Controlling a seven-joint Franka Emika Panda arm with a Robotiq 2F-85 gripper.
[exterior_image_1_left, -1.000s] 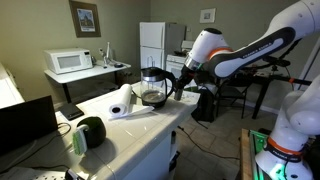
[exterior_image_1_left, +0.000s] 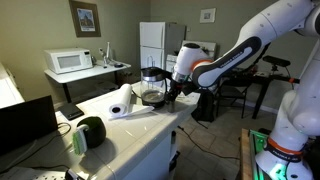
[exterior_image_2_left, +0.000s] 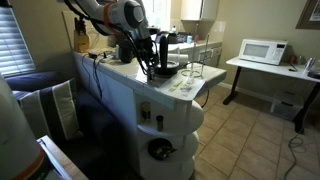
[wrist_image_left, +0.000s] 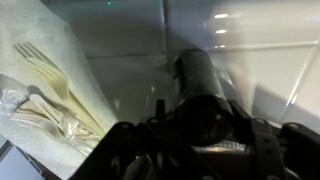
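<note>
A dark, glossy cylinder (wrist_image_left: 196, 78) shows in the wrist view, reaching in between the fingers of my gripper. The fingers are dark and blend into it, so whether they touch it is hard to see. Exterior view 1 has the gripper (exterior_image_1_left: 172, 97) low over the far end of the white counter (exterior_image_1_left: 145, 127), just right of a glass kettle with a black lid. Pale plastic forks (wrist_image_left: 55, 75), some in clear wrapping, lie on a white sheet left of the cylinder.
A white roll (exterior_image_1_left: 119, 102) lies on the counter, and a black pot (exterior_image_1_left: 93, 130) stands nearer the camera. A wire rack (exterior_image_2_left: 191, 73) is close to the gripper. Floor right of the counter is open. A microwave (exterior_image_1_left: 68, 60) sits on a separate table.
The arm has come down over the last second, bringing my gripper lower toward the counter beside the kettle. The objects on the counter look unmoved.
</note>
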